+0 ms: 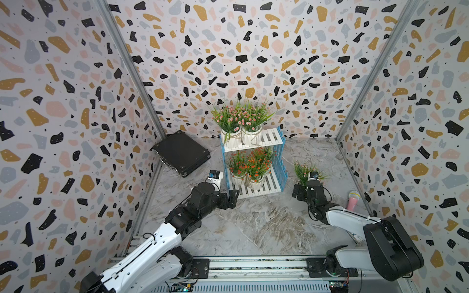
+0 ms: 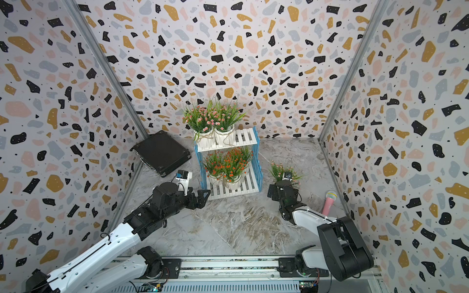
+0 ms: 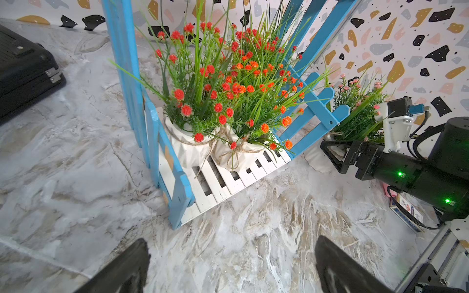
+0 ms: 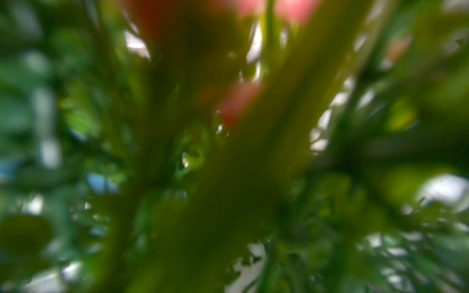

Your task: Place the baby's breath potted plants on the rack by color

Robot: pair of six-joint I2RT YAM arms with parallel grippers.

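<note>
Two pink-flowered pots stand on the rack's top shelf. Red and orange plants in white pots (image 3: 193, 146) fill part of the lower shelf of the blue and white rack (image 3: 178, 195). Another pink plant (image 3: 359, 114) stands on the table right of the rack, its pot partly hidden by the right arm. My right gripper is open at that plant; its leaves blur the whole right wrist view. Left of the rack's front, my left gripper is open with bare table between its fingers.
A black case (image 1: 181, 152) lies left of the rack. A pink microphone-like object (image 2: 329, 202) is beside the right arm, and a small box (image 3: 408, 210) lies under that arm. The front middle of the table is clear.
</note>
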